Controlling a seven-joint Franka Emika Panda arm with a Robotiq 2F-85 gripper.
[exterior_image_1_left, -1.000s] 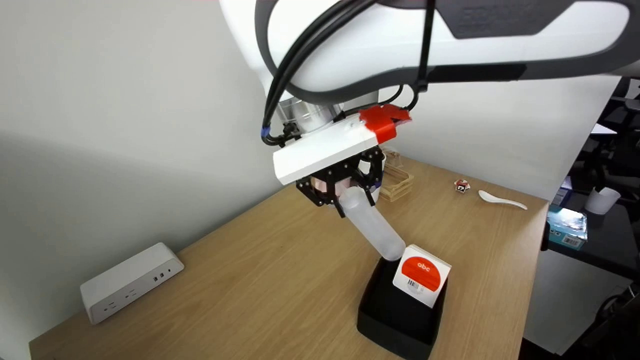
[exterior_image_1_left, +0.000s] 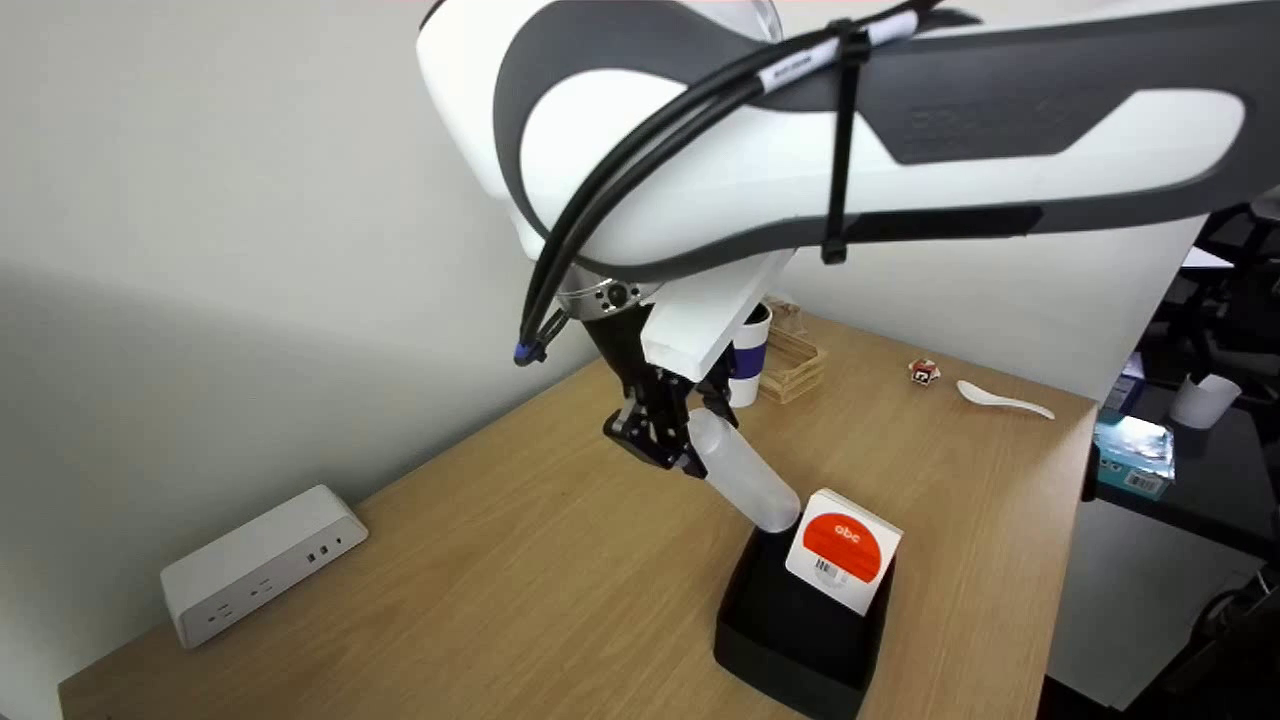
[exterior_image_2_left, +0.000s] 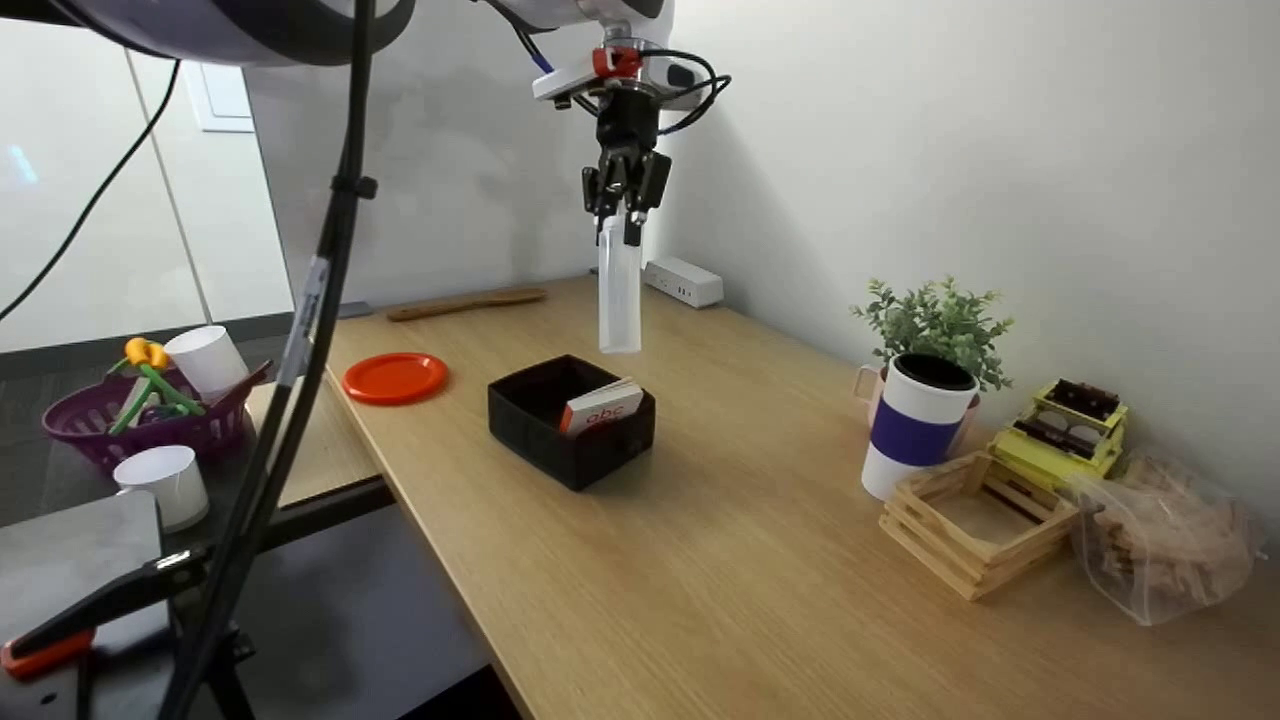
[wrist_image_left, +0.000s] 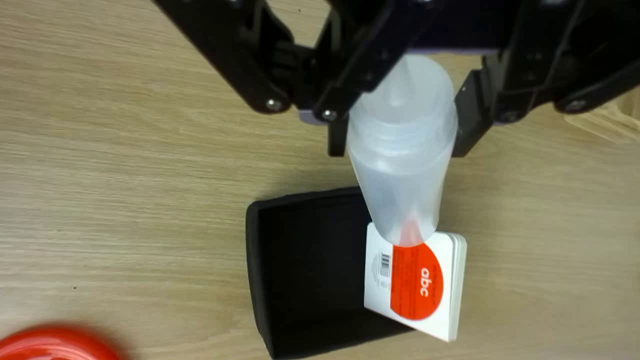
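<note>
My gripper is shut on a clear, frosted bottle (wrist_image_left: 402, 174), its fingers (wrist_image_left: 337, 137) on either side of the neck end. In exterior view 2 the bottle (exterior_image_2_left: 619, 294) hangs upright above the table, clear of it. Below stands an open black box (wrist_image_left: 300, 270), with a white and red "abc" card box (wrist_image_left: 414, 282) leaning inside against one corner. From the wrist, the bottle's lower end overlaps the card box; exterior view 1 also shows the bottle (exterior_image_1_left: 744, 472) near the box's rim.
A red plate (exterior_image_2_left: 396, 378) lies near the table edge beside the black box. Toward the wall stand a cup (exterior_image_2_left: 918, 426), a wooden crate (exterior_image_2_left: 978, 528) and a bag of sticks (exterior_image_2_left: 1164, 540). A white power strip (exterior_image_1_left: 264, 564) sits by the wall. The middle of the table is clear.
The wrist has turned about its axis and the gripper sits slightly lower and to the left in exterior view 1. The bottle remains held; the black box and card box have not moved.
</note>
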